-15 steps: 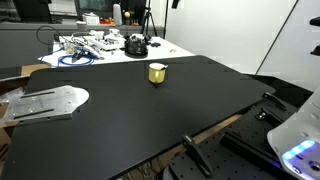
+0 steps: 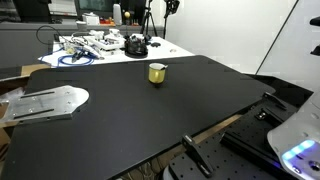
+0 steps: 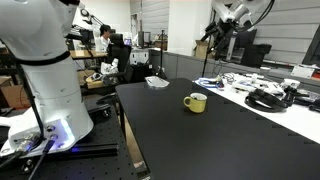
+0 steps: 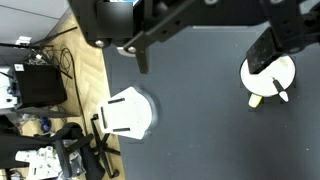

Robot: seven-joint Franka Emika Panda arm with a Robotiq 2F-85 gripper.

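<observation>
A yellow mug (image 2: 156, 73) stands upright on the dark table, with something thin, light and dark-tipped poking out of it. From above, in the wrist view, the mug (image 4: 283, 72) shows at the right, partly covered by one finger. My gripper is open with its fingers wide apart and nothing between them. It hangs high above the table; in the second exterior view the gripper (image 3: 226, 28) appears up near the top, well clear of the mug (image 3: 195, 103).
A white flat tray or lid (image 2: 48, 104) lies at the table's left side, near its edge in the wrist view. Cables and tools (image 2: 105, 43) clutter a surface behind the table. Much of the dark tabletop (image 3: 220, 145) is bare.
The fingers at the top of exterior view 1 reach slightly lower than before, so my gripper has come down a little. The mug and the tray have not moved.
</observation>
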